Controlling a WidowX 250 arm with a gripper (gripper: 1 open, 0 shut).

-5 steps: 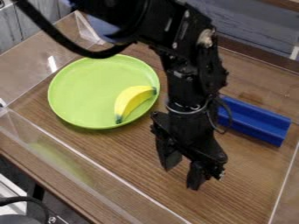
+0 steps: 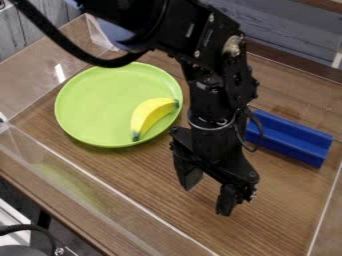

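Observation:
My black gripper (image 2: 211, 190) hangs over the middle of the wooden table, fingers pointing down and apart, with nothing seen between them. Left of it a green plate (image 2: 90, 105) holds a yellow banana (image 2: 155, 112) on its right part. Behind and right of the gripper lies a blue block or tray (image 2: 295, 143), partly hidden by the arm.
The wooden table (image 2: 160, 215) is bare in front and at the lower right. A clear low barrier runs along the left and front-left edge, and a wall stands at the back.
The gripper has shifted slightly, a little to the left compared with about a second ago. The plate, banana and blue object have not moved.

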